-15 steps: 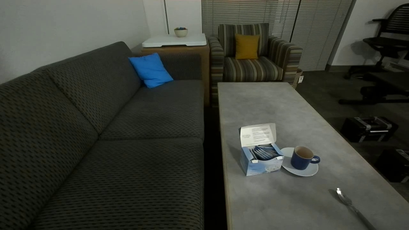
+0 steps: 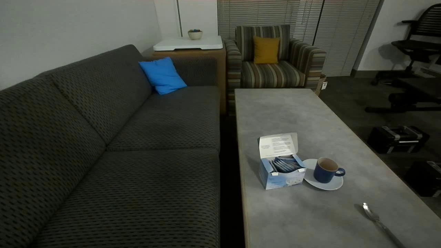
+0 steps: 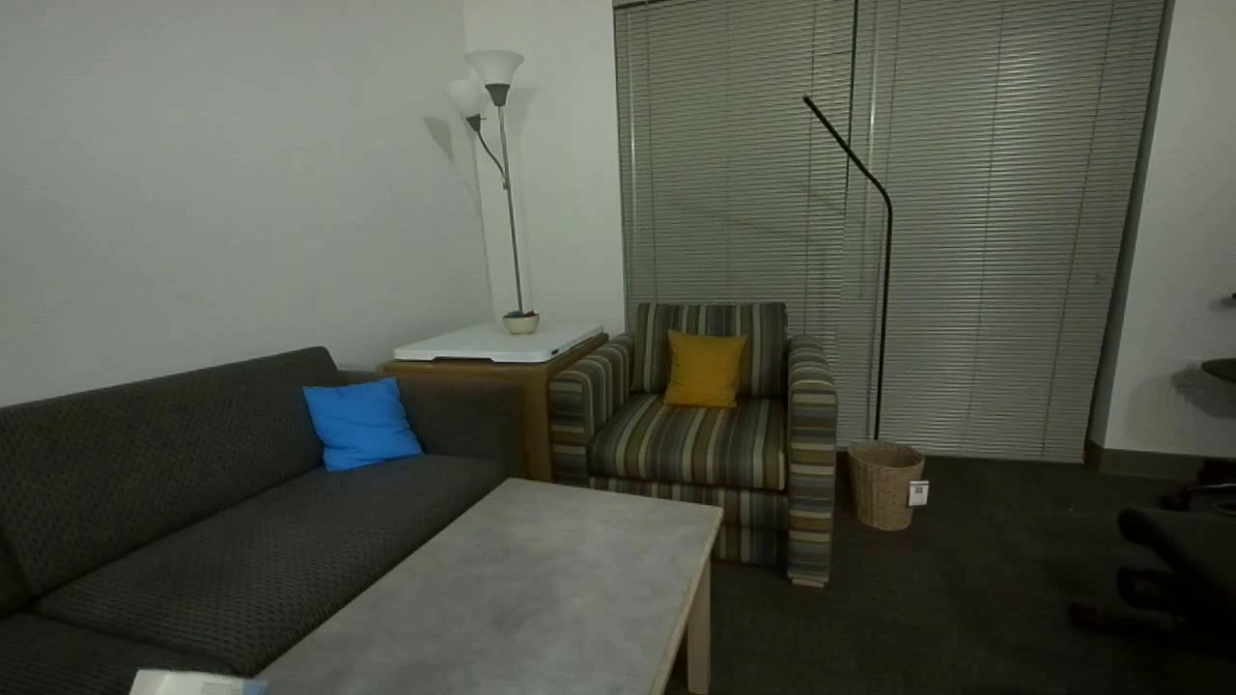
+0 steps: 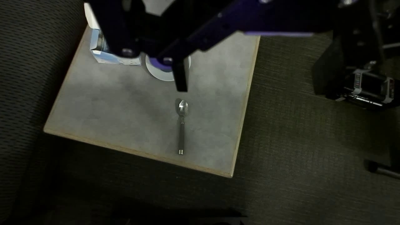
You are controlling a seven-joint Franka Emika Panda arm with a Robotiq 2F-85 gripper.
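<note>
A blue mug (image 2: 325,171) stands upright on a white saucer (image 2: 312,182) on the grey table. Beside it is an open light-blue box (image 2: 285,179) packed with tea bags, its lid raised. Nearer the table's end lies a metal spoon (image 2: 377,219) with a grey handle; the wrist view shows the whole spoon (image 4: 182,125). My gripper appears there at the top, dark and partly out of frame, open and holding nothing. It blocks much of the box (image 4: 112,56), saucer (image 4: 160,75) and mug. Neither exterior view shows the gripper.
The table top (image 2: 275,111) is bare toward the striped armchair (image 2: 273,74). A grey sofa (image 2: 165,177) with a blue pillow (image 2: 163,76) runs along the left. Black cases (image 2: 398,139) sit on the floor to the right.
</note>
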